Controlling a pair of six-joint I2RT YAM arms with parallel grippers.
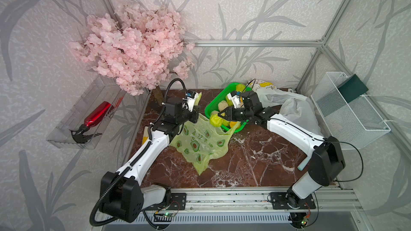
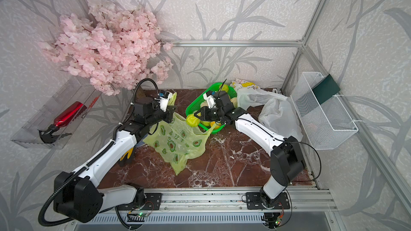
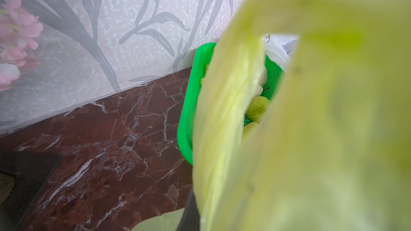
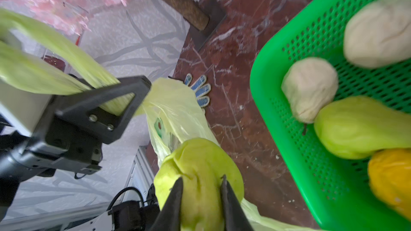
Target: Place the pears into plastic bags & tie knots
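A yellow-green pear (image 4: 201, 166) is held by my right gripper (image 1: 222, 114), shut on it, in front of the basket and over the far side of the bag. The light-green plastic bag (image 1: 199, 139) with avocado prints lies spread on the table. My left gripper (image 1: 194, 116) is shut on its strap, seen running through the fingers (image 4: 107, 96) in the right wrist view. Blurred bag film (image 3: 334, 136) fills much of the left wrist view. More pears (image 4: 364, 126) lie in the green basket (image 4: 280, 136). The bag's mouth is partly hidden.
Pale potato-like items (image 4: 310, 85) and an orange fruit (image 4: 389, 179) share the basket. White plastic bags (image 1: 295, 111) lie at the back right. Blossom branches (image 1: 137, 42) rise at the back left. The front right of the table is clear.
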